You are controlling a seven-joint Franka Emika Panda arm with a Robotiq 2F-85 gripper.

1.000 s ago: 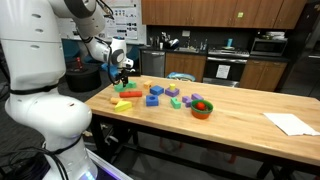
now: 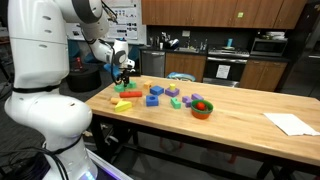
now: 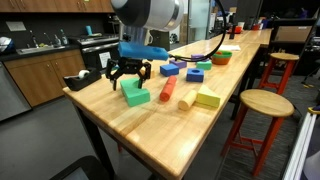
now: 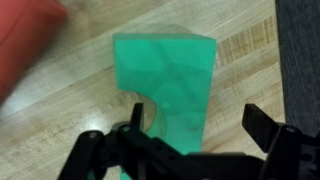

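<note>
A green block (image 4: pixel 180 80) with a curved notch in one side lies on the wooden table, below my gripper in the wrist view. The open fingers stand on either side of the block's nearer part, with nothing gripped. Exterior view 2 puts the gripper (image 3: pixel 129 76) just above the green block (image 3: pixel 135 96), near the table's end. Whether the fingertips touch it I cannot tell. From exterior view 1, the arm's gripper (image 2: pixel 123 80) hides part of the green pieces there.
Close to the green block lies a red block (image 3: pixel 167 89), also at the wrist view's upper left as a red piece (image 4: pixel 25 42). Yellow (image 3: pixel 208 97) and blue (image 2: pixel 152 101) blocks lie farther along. A green bowl (image 2: pixel 202 112) holds red items. The table edge is near.
My gripper has come down slightly over the green block. The blocks on the table have not visibly moved.
</note>
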